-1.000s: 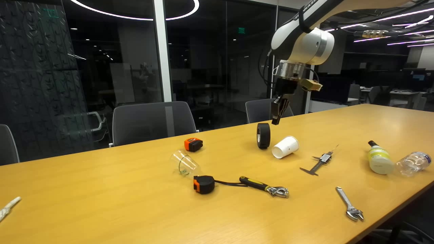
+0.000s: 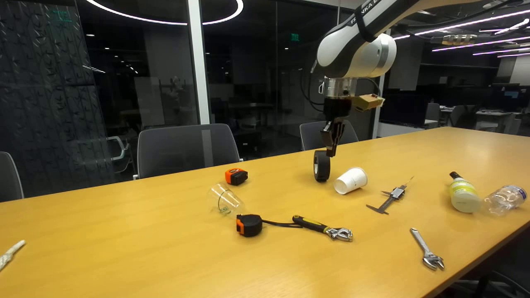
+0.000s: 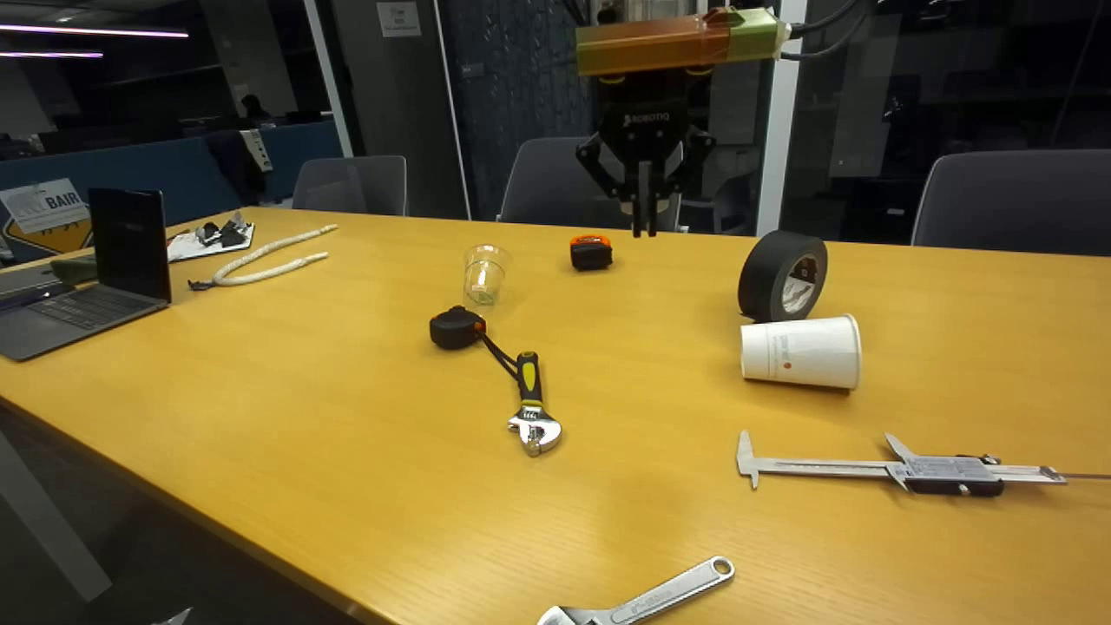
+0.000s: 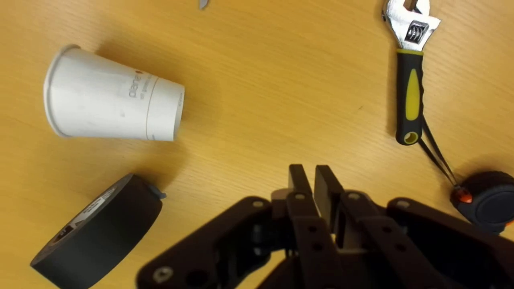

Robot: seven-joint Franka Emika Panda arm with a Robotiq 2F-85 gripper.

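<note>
My gripper (image 3: pixel 645 231) hangs above the table, pointing down, its fingers drawn close together. In the wrist view the two fingertips (image 4: pixel 299 174) leave only a narrow slit, and nothing shows between them. A roll of black tape (image 3: pixel 768 277) stands on its edge, to the right of the gripper in exterior view 2. Beside the roll a white paper cup (image 4: pixel 113 98) lies on its side. The wrench with a black and yellow handle (image 4: pixel 410 96) rests on the table, its cord reaching toward a black tape measure (image 4: pixel 492 200).
An orange tape measure (image 2: pixel 236 176) and a clear cup (image 2: pixel 226 198) lie farther left. Calipers (image 2: pixel 392 198), a silver wrench (image 2: pixel 426 249), a yellow-labelled bottle (image 2: pixel 464 194) and a clear plastic container (image 2: pixel 505 199) occupy the right side. Bare tabletop lies between cup and black-yellow wrench.
In exterior view 1 the arm has shifted left and its gripper hangs more nearly vertical. The white cup sits slightly farther right than before. The other table objects look unmoved.
</note>
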